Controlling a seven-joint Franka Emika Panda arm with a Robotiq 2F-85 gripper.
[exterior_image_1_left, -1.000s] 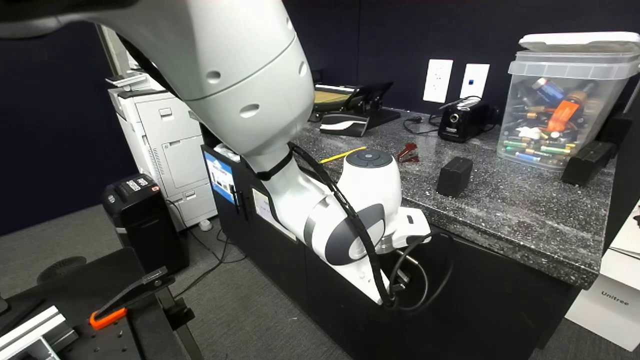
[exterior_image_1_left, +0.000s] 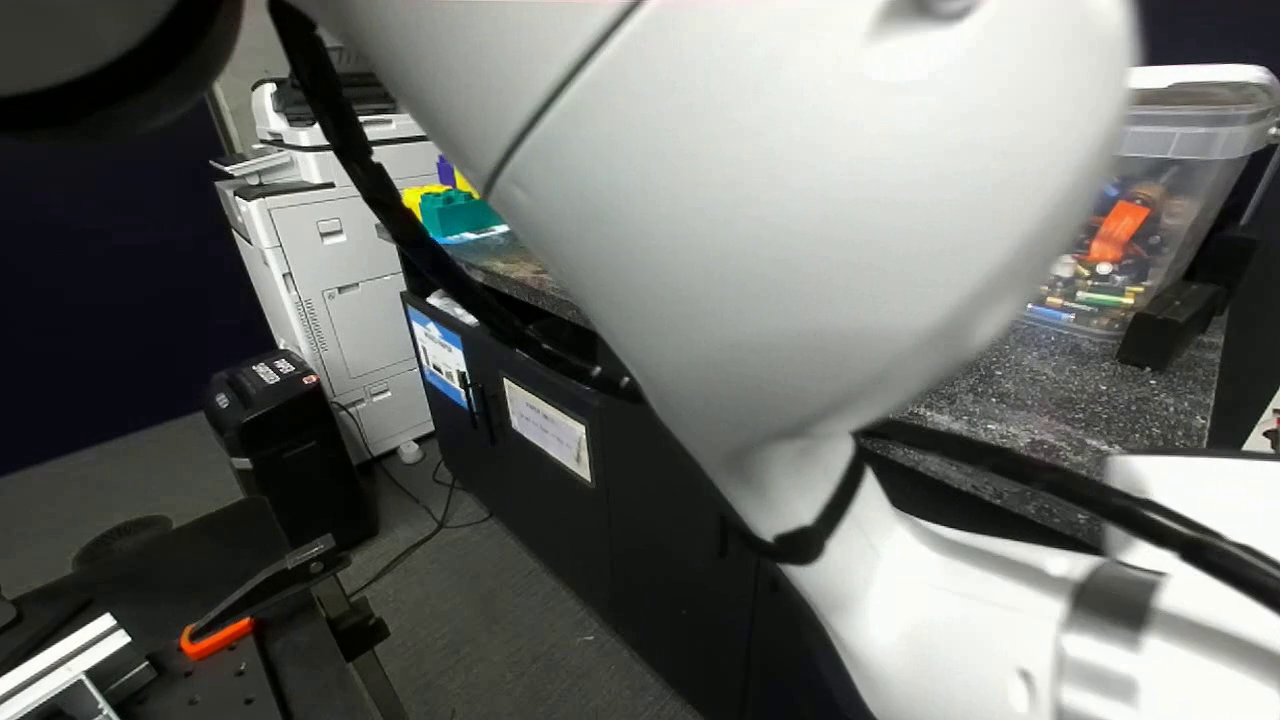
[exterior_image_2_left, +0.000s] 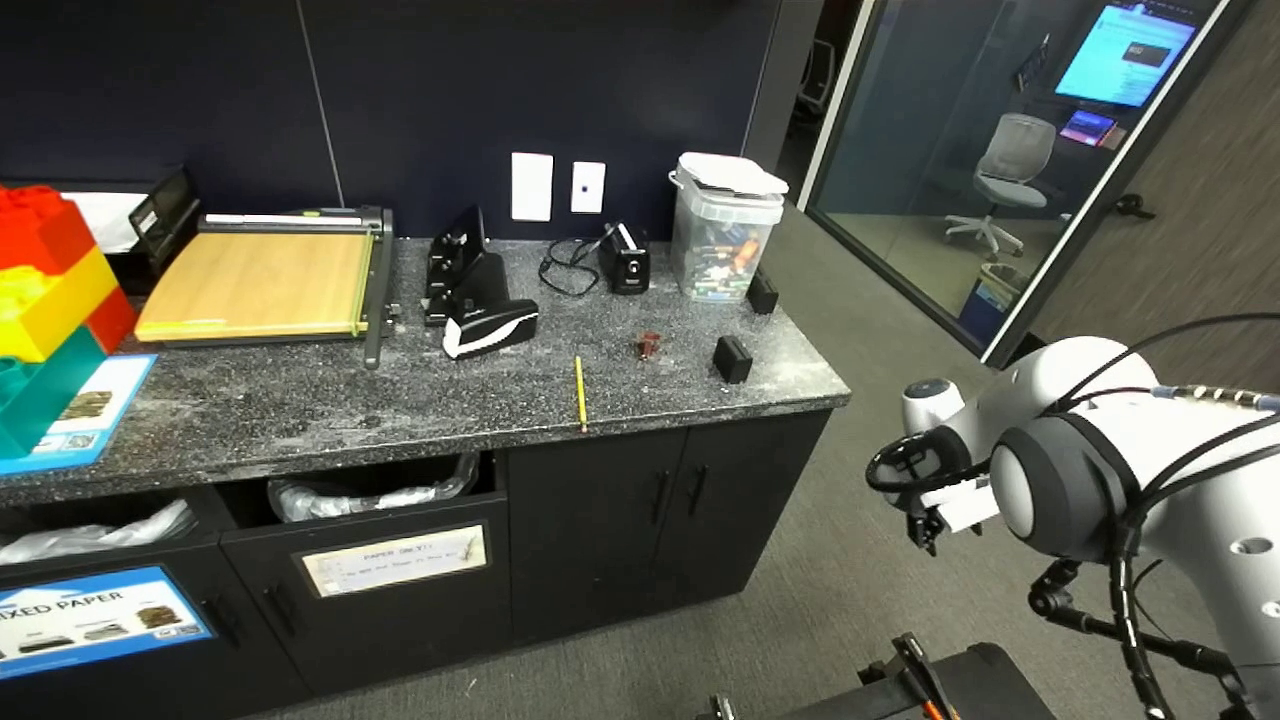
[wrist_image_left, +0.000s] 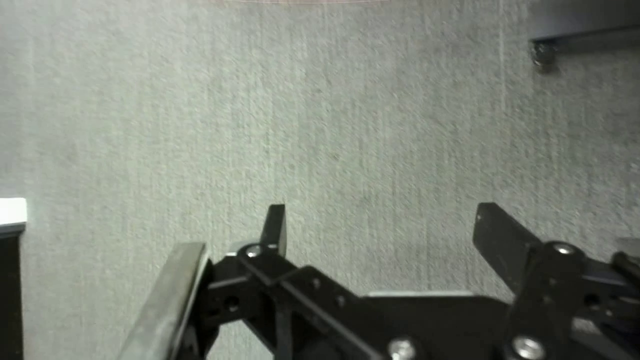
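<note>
In the wrist view my gripper stands open, its two black fingertips wide apart, and only grey carpet (wrist_image_left: 360, 120) shows between and beyond them. In exterior view 2 the white arm (exterior_image_2_left: 1200, 480) reaches in from the right, with the gripper (exterior_image_2_left: 942, 534) over the floor, clear of the counter's right end. The arm's large white links (exterior_image_1_left: 780, 216) fill the middle of exterior view 1 and hide much of the counter; the fingers are not visible there.
The speckled counter (exterior_image_2_left: 480, 396) carries a yellow pencil (exterior_image_2_left: 581, 394), a small dark red object (exterior_image_2_left: 649, 346), black blocks (exterior_image_2_left: 732, 359), a sharpener (exterior_image_2_left: 626, 259), a lidded battery tub (exterior_image_2_left: 723, 234), a paper trimmer (exterior_image_2_left: 264, 282) and big toy bricks (exterior_image_2_left: 54, 288). Open floor lies to its right.
Objects on the counter look unmoved where visible.
</note>
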